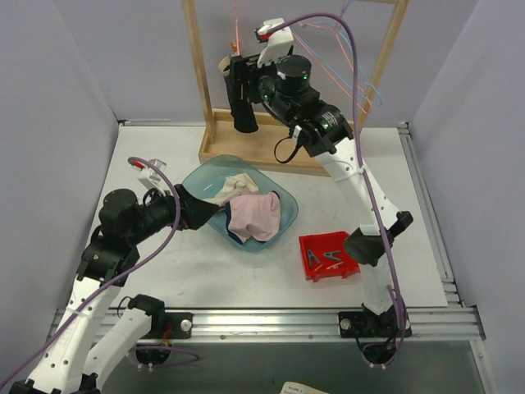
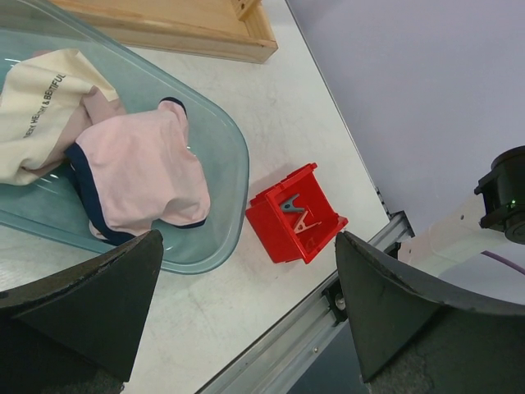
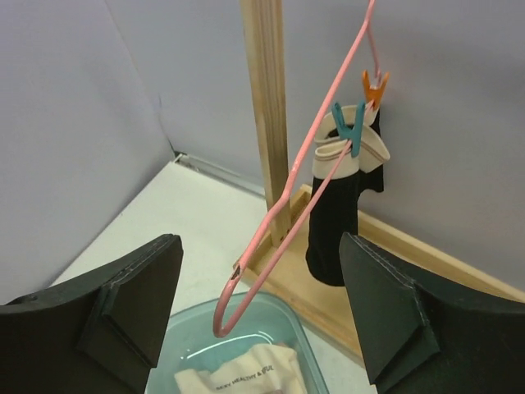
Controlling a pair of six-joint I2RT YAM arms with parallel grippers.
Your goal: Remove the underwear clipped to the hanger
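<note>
A dark garment with a cream waistband point(image 3: 332, 213) hangs from the pink hanger point(image 3: 285, 197), held by a teal clip point(image 3: 350, 129) and an orange clip point(image 3: 376, 89) behind it. In the top view my right gripper point(image 1: 239, 78) is beside this garment, partly covering it. The right wrist view shows its fingers open, the hanger's end loop between them in the picture and the garment farther off, beyond the right finger. My left gripper point(image 1: 207, 215) stays open by the teal basin point(image 1: 289, 215), nothing between its fingers.
The basin holds pink cloth point(image 2: 148, 168) and cream cloth point(image 2: 51, 111). A red box point(image 1: 330, 254) with several loose clips stands to its right. The wooden frame point(image 1: 202, 61) rises around the hanging garment. White tabletop is clear at the front.
</note>
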